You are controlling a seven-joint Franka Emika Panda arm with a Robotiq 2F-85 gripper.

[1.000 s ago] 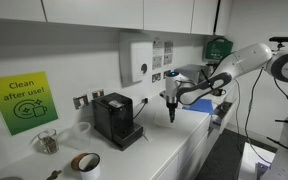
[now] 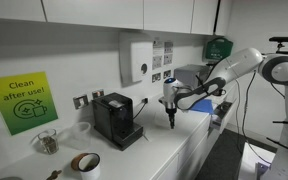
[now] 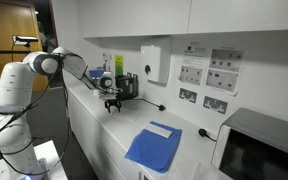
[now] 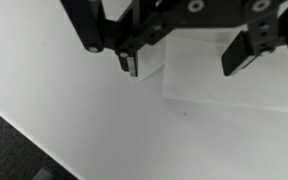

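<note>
My gripper is open, its two dark fingers well apart and nothing held between them. It points down low over the white counter [image 2: 156,143], to the right of the black coffee machine in exterior view 1. Exterior view 2 shows the gripper [image 3: 112,106] over the far left part of the counter. Beneath and beside the fingers in the wrist view lies a flat pale sheet [image 4: 229,90], perhaps paper or cloth, with visible straight edges. Whether the fingertips touch it cannot be told.
A black coffee machine [image 2: 117,117] and a white mug [image 2: 87,163] stand along the counter. A blue towel [image 3: 155,148] with a small white item [image 3: 161,130] lies nearer the microwave [image 3: 264,140]. Wall cabinets [image 3: 149,30] hang above. The counter's front edge [image 4: 34,145] is close.
The gripper has come down slightly toward the counter over the last second, the arm shifting a little with it. The objects on the counter look unmoved.
</note>
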